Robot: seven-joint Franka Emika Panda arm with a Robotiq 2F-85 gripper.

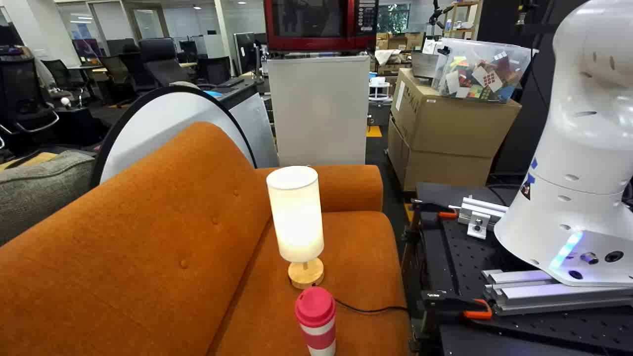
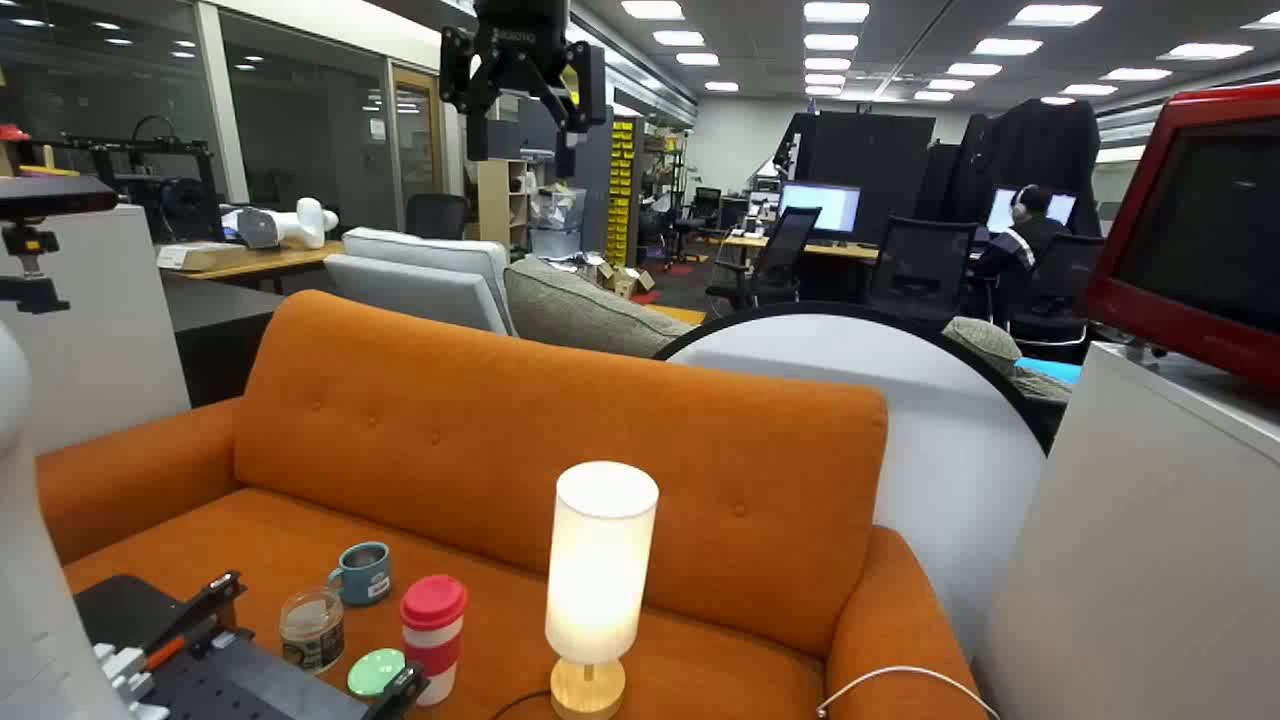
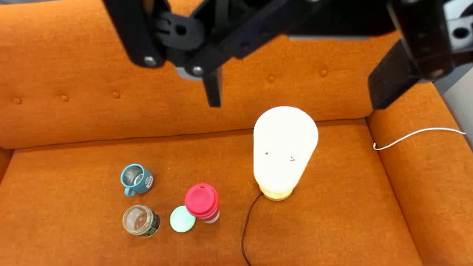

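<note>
My gripper (image 2: 522, 146) hangs high above the sofa with its fingers wide apart. Nothing sits between its fingers in the wrist view. Below stands a lit lamp (image 3: 283, 146) with a white cylindrical shade and round wooden base, upright on the seat. A pink-lidded cup (image 3: 201, 201) stands to its left. The pale green lid (image 3: 182, 219) lies flat beside that cup. Farther left are an open glass jar (image 3: 140, 221) and a blue mug (image 3: 137, 178), whose insides look empty. The gripper is outside exterior view 1.
The orange sofa (image 2: 504, 384) has its backrest behind these things. A dark cord (image 3: 245, 230) runs from the lamp base. One white cable (image 3: 417, 131) hangs over the right armrest. Bare seat lies right of the lamp. A red microwave (image 1: 320, 23) stands on a white cabinet (image 1: 320, 112).
</note>
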